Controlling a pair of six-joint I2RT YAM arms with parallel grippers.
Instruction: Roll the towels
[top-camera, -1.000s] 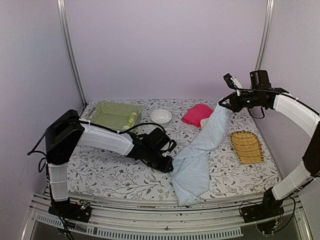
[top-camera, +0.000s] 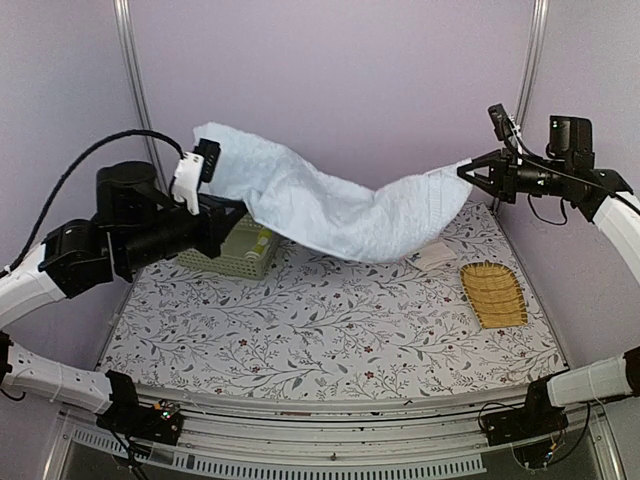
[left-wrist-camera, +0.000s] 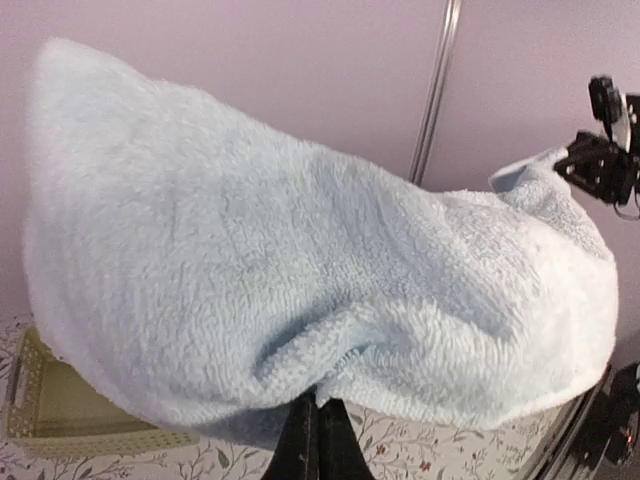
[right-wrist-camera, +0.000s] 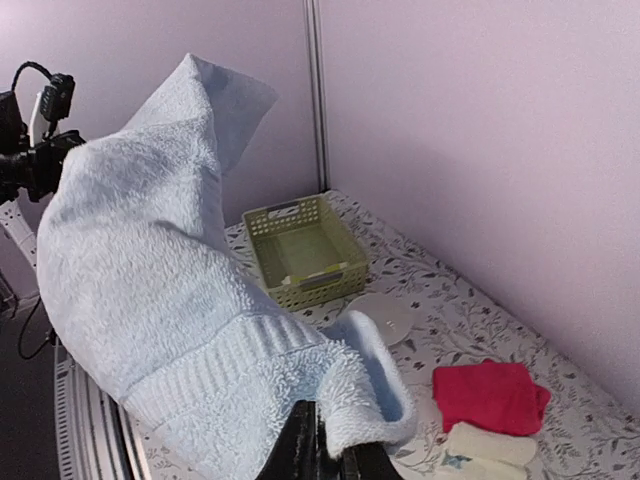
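Note:
A light blue towel (top-camera: 350, 210) hangs stretched in the air between both arms. At its left end my left gripper (top-camera: 220, 215) is shut on a corner, seen also at the bottom of the left wrist view (left-wrist-camera: 318, 420). My right gripper (top-camera: 470, 172) grips the other end; in the right wrist view the bunched towel (right-wrist-camera: 355, 400) covers the tip of its right finger, the fingers slightly apart.
A green crate (right-wrist-camera: 305, 250) stands at the back left, a white bowl beside it. A red cloth (right-wrist-camera: 485, 395) and folded pale cloth (right-wrist-camera: 485, 450) lie behind the towel. A woven tray (top-camera: 492, 295) is at right. The front table is clear.
My left gripper has risen and moved left, lifting the towel off the table and spreading it between the arms. The right gripper has shifted slightly up and right.

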